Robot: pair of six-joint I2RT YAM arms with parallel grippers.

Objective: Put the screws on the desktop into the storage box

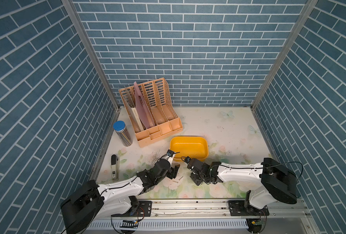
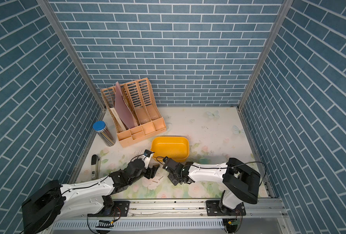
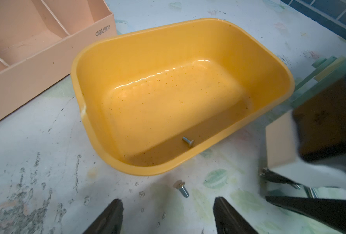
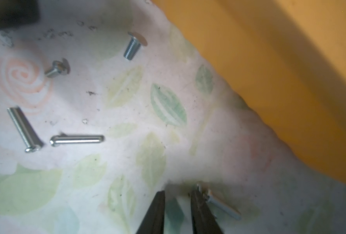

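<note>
The yellow storage box (image 3: 182,89) holds one short screw (image 3: 187,141). Outside it, a short screw (image 3: 182,188) lies before my left gripper, which is open and empty. In the right wrist view two short screws (image 4: 132,48) and two long screws (image 4: 76,139) lie on the desktop. My right gripper is down by another screw (image 4: 223,204), its fingers slightly apart; a further small piece beside that screw is partly hidden by a finger.
A pink file organiser (image 1: 161,128) stands behind the box, a blue-lidded cylinder (image 1: 122,132) and a stapler-like tool (image 1: 114,167) at the left. The back right of the desktop is clear. My two arms are close together at the front.
</note>
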